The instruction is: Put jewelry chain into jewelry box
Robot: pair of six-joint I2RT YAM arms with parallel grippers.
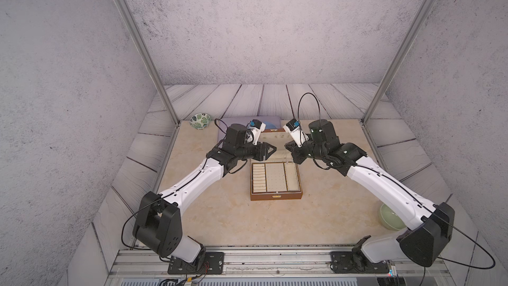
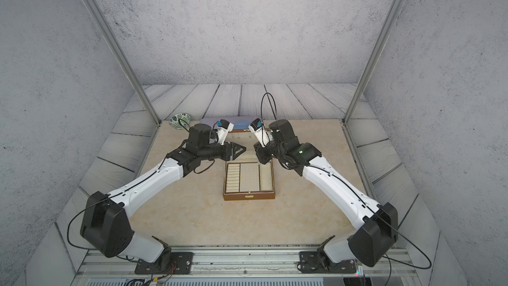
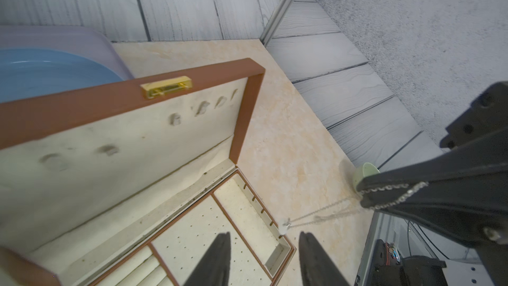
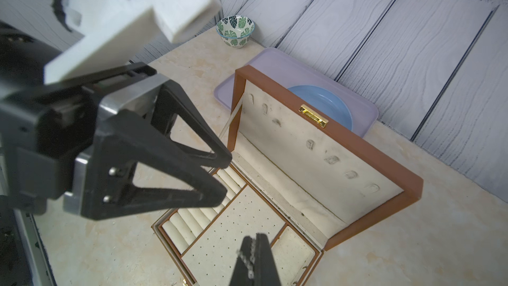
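The thin silver chain [image 3: 338, 213] runs from my right gripper's dark fingers [image 3: 423, 201] toward my left gripper. A pale end of it shows near the left fingertips, where contact is hard to judge. My left gripper's fingers stand apart, with its fingers also seen in the right wrist view. My right gripper is shut on a piece of the chain [image 4: 248, 257]. Both grippers hover face to face over the rear part of the brown jewelry box [image 1: 275, 196]. Its lid [image 4: 328, 153] stands open, showing a cream lining and several compartments.
Behind the lid lies a lilac tray [image 4: 275, 61] with a blue plate [image 4: 322, 100]. A leaf-patterned bowl [image 1: 200, 121] sits at the back left, a green bowl [image 1: 391, 217] at the front right. The tabletop [image 1: 322, 211] in front of and beside the box is clear.
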